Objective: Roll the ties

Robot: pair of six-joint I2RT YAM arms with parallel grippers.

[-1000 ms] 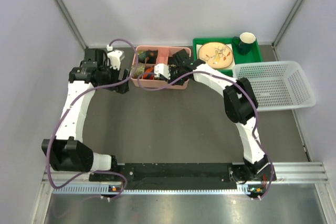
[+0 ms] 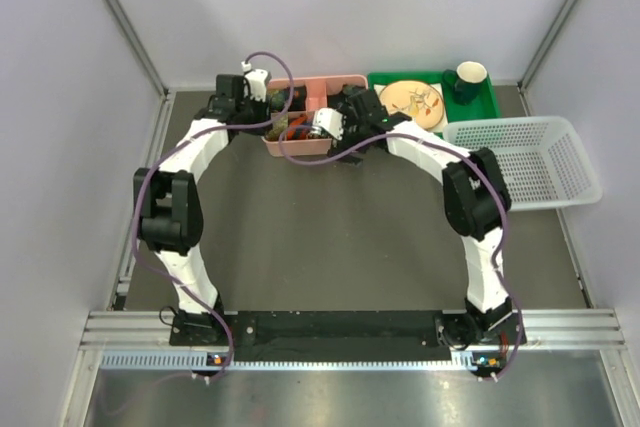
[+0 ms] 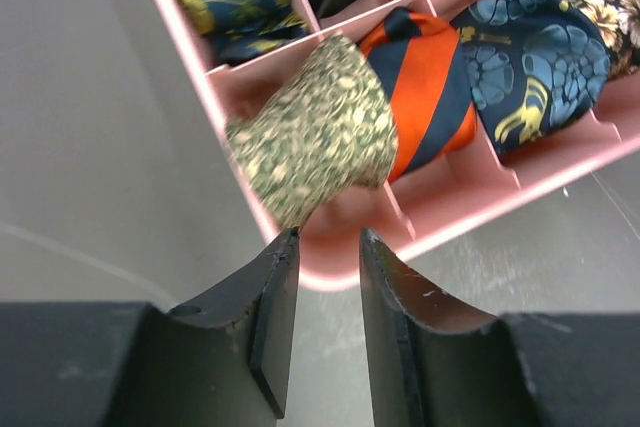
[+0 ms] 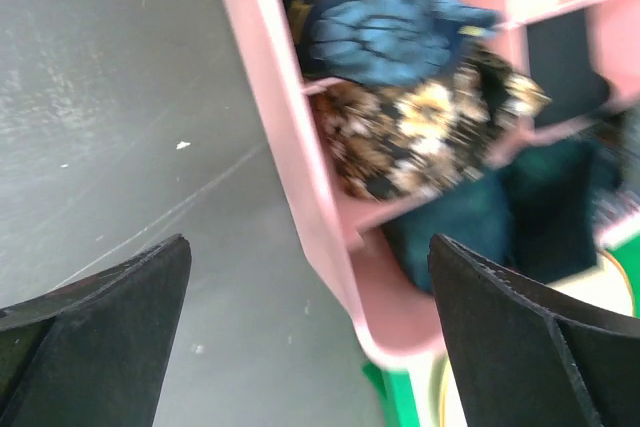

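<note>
A pink compartment box (image 2: 315,83) holds rolled or folded ties: a speckled green tie (image 3: 310,132), an orange-and-navy striped one (image 3: 420,82), a navy floral one (image 3: 525,67) and several darker ones. My left gripper is over the box's left end, its fingertips just beside the speckled tie, with a narrow gap between them. My right gripper stands open over the box's right end and front wall, nothing seen between its fingers.
A green tray (image 2: 482,102) with a round board (image 2: 410,102) and a mug (image 2: 470,82) sits at back right. A white basket (image 2: 520,157) lies right of it. The front table is clear.
My left arm has moved up and right from the table's left side to over the box. The box has shifted slightly right, and the right arm a little with it.
</note>
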